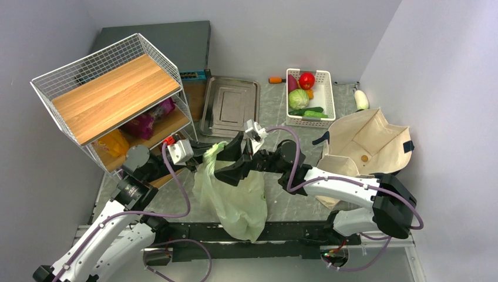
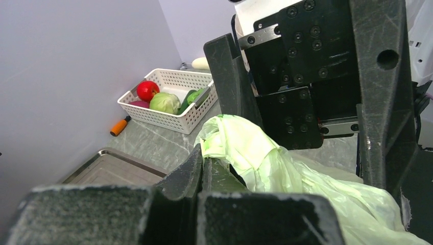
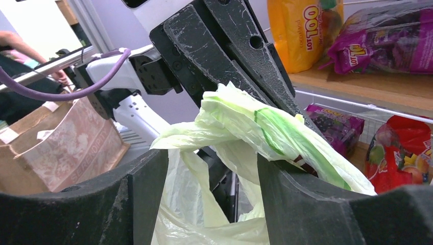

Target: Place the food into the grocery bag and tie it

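Observation:
The pale green plastic grocery bag (image 1: 232, 202) hangs in front of the shelf and down over the table's front edge. What it contains is hidden. In the left wrist view, my left gripper is shut on the bag's gathered top (image 2: 245, 143). My right gripper (image 1: 219, 165) stands open beside that top, its two fingers apart on either side of the film. From the right wrist view, bag plastic (image 3: 237, 120) passes between and over the open right fingers, close to the left gripper's dark fingers (image 3: 240, 56).
A white basket (image 1: 330, 100) of vegetables stands at the back, with a metal tray (image 1: 229, 108) left of it. A beige fabric bag (image 1: 376, 141) lies open at right. The wire shelf (image 1: 111, 94) with packaged food stands close to the left arm.

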